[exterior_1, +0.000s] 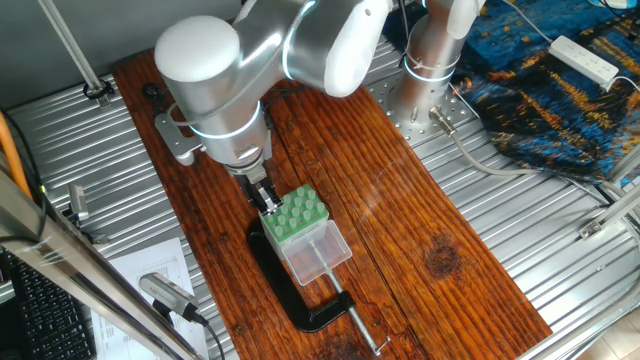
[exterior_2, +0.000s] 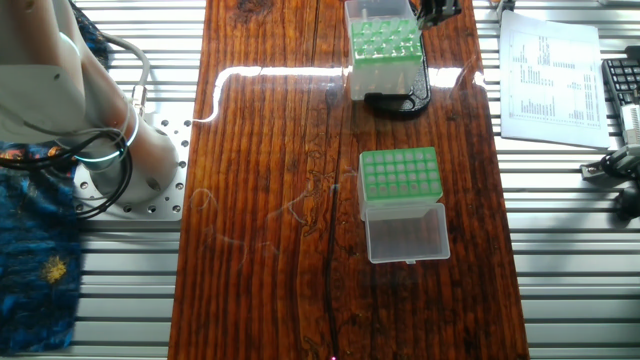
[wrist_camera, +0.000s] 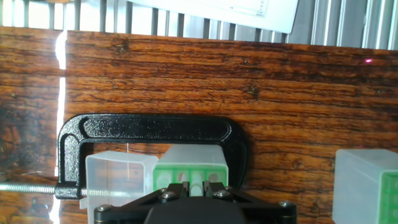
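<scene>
My gripper (exterior_1: 266, 204) is at one corner of a green-topped tip box (exterior_1: 298, 212) that holds rows of pale green tips or caps. In the wrist view, its fingertips (wrist_camera: 185, 188) stand a little apart over the box's green face (wrist_camera: 163, 177). A pale, rounded piece (wrist_camera: 196, 189) shows in the narrow gap between them. Whether the fingers grip that piece or it only sits behind them, I cannot tell. The box's clear lid (exterior_1: 318, 253) hangs open to one side. From the second exterior view only the dark gripper tip (exterior_2: 437, 10) shows, at the top edge.
A black C-clamp (exterior_1: 285, 285) lies around the box's side, its screw (exterior_1: 362, 325) reaching past the lid. A second green-topped box (exterior_2: 402, 175), lid open, stands apart on the wooden table (exterior_2: 270, 250). Wide bare wood lies between that box and the robot base.
</scene>
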